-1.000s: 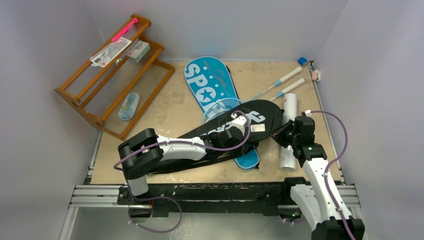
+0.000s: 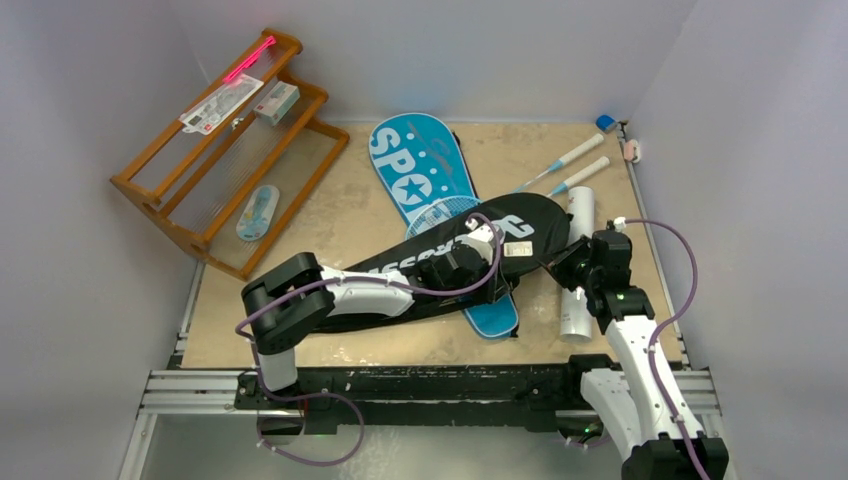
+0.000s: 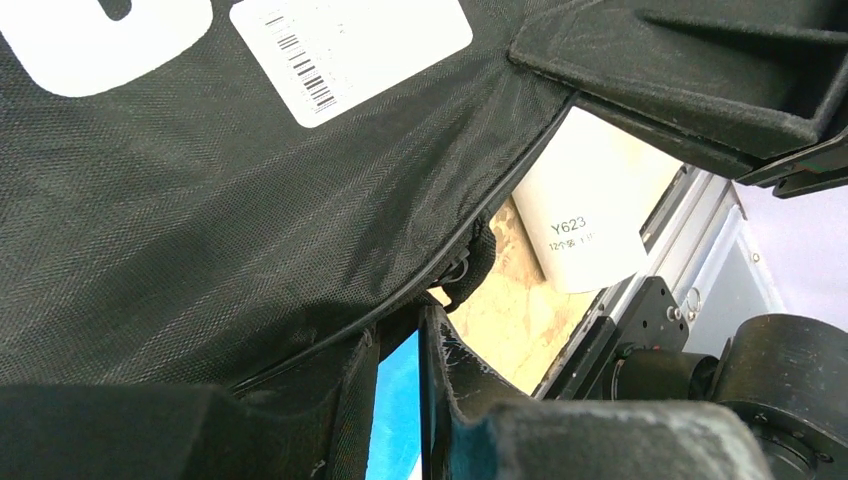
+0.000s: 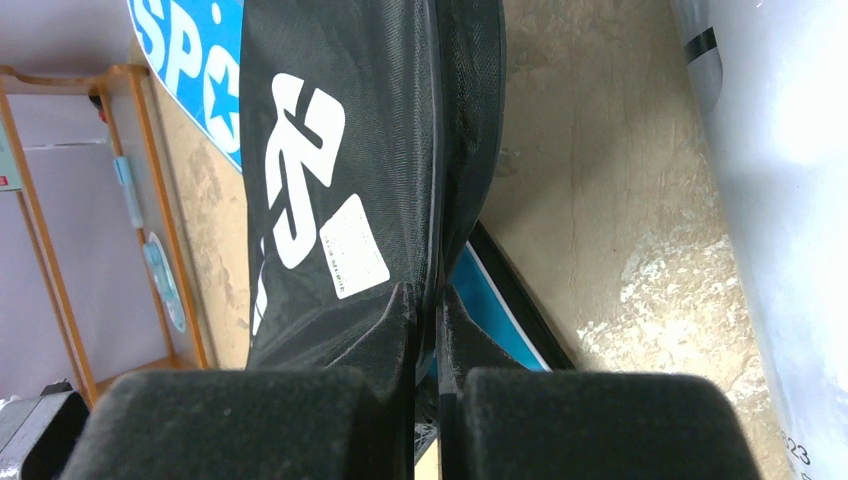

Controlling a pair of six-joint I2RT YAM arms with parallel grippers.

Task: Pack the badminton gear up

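A long black bag (image 2: 548, 222) with white lettering lies slantwise across the middle. My right gripper is shut on its edge at the right end, with a fold of fabric between the fingertips. Under the bag's near edge, my left gripper stands open; blue shows through the gap and a black strap (image 3: 478, 265) hangs just beyond. Beneath the black bag lies a blue bag (image 2: 418, 170), its far and near ends showing. Two rackets with white handles (image 2: 582, 150) (image 2: 586, 172) point to the back right, their blue-rimmed head (image 2: 442, 212) partly covered.
A white shuttlecock tube lies along the right, beside my right gripper. A wooden shelf (image 2: 205, 235) at the left holds a pink item, a card pack, a small box (image 2: 277, 102) and a pale case (image 2: 258, 212). Bare table shows at the front right.
The black bag's right end has shifted slightly right and toward the back, and its left part has drawn up. My left arm moved a little right; the right arm barely moved.
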